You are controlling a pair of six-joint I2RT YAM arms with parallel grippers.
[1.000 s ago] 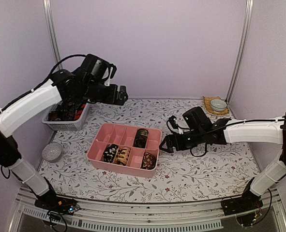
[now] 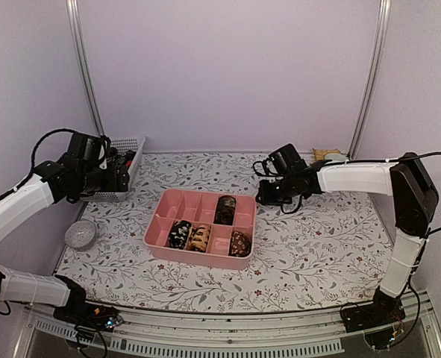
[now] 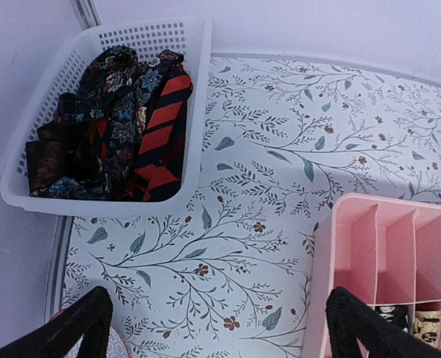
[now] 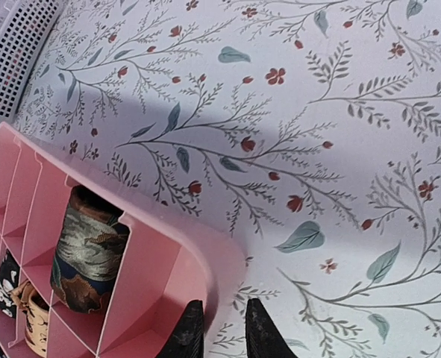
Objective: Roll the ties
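Note:
The pink divided box (image 2: 164, 247) holds several rolled ties, including a dark one (image 4: 89, 250) in a back compartment. My right gripper (image 2: 262, 195) is at the box's right back corner, shut on the rim (image 4: 209, 283) between its fingertips. My left gripper (image 2: 116, 179) stands open above the bare table in front of the white basket (image 3: 194, 149) at the back left, which holds unrolled ties (image 3: 127, 112), one red-and-navy striped.
A clear round dish (image 2: 80, 235) lies at the left front. A bowl on a yellow mat (image 2: 326, 154) is partly hidden behind the right arm. The table right of the box is clear.
The pink box has shifted right and slightly back along with my right gripper. My left gripper has moved left and down toward the basket.

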